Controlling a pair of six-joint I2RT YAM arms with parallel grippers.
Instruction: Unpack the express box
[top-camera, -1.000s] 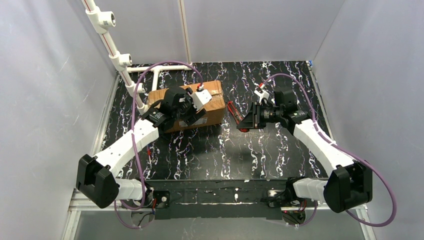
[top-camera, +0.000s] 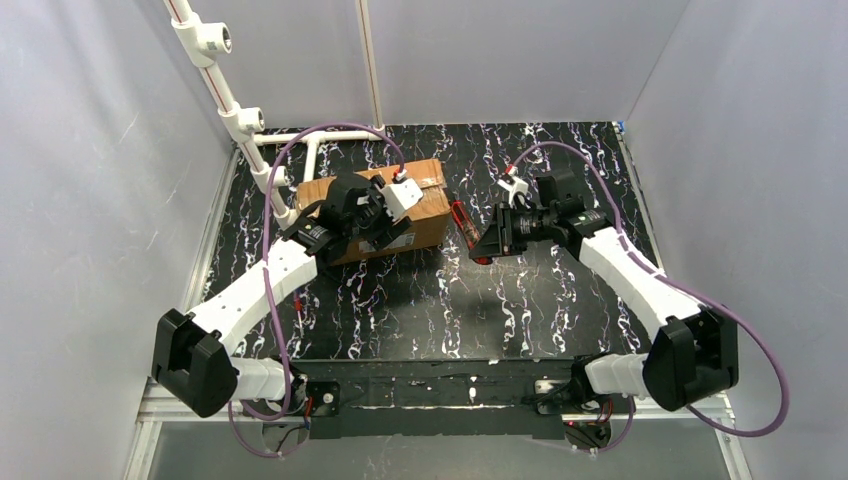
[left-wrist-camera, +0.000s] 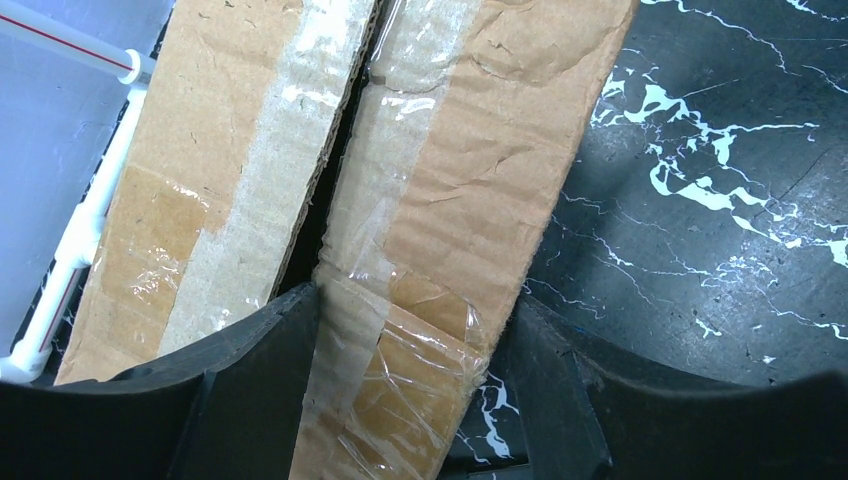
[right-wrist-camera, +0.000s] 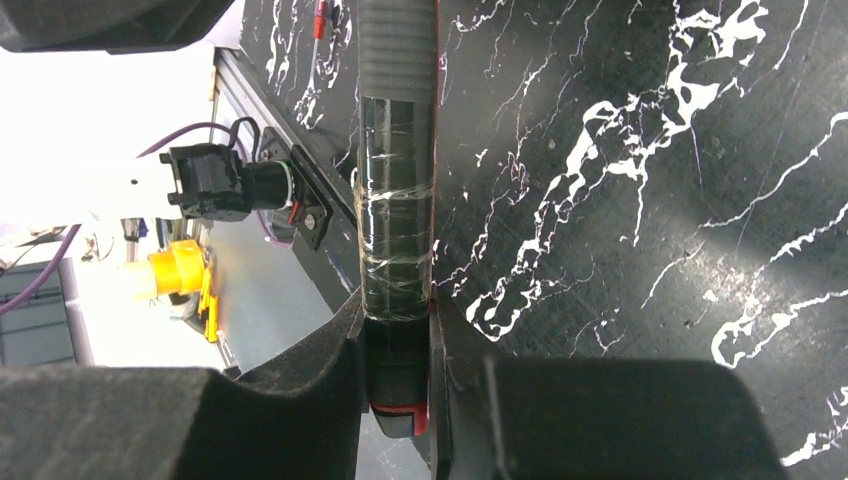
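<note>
The cardboard express box (top-camera: 425, 222) lies on the table's left-centre, its top taped (left-wrist-camera: 470, 140) with a dark slit between flaps. My left gripper (top-camera: 385, 232) is over it; in the left wrist view its fingers (left-wrist-camera: 250, 370) straddle the near taped flap strip, part open. My right gripper is shut on a red-and-dark box cutter (right-wrist-camera: 396, 220), held just right of the box.
White pipe fixtures (top-camera: 240, 120) stand behind and left of the box. A small red screwdriver (top-camera: 298, 306) lies at front left. The right and front middle of the black marble table (top-camera: 500, 320) are clear.
My right gripper has shifted slightly left toward the box with the cutter. The left arm looks almost unchanged.
</note>
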